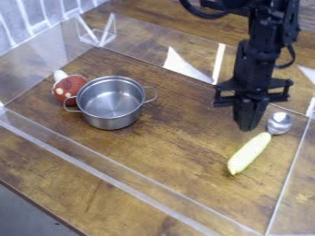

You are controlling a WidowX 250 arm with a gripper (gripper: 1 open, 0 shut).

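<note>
My black gripper [250, 118] hangs at the right of the table, shut, with nothing visible between its fingers. Just below it lies a pale yellow, elongated vegetable [250, 154], slanting from upper right to lower left on the wood. A small shiny metal object [279, 123] sits right of the fingertips. A steel pot with two handles [110, 109] stands at centre left.
A red spotted object with a white tip [69, 87] lies left of the pot. Clear low walls border the wooden table [147, 171], and white triangular pieces stand along the back. The front middle is clear.
</note>
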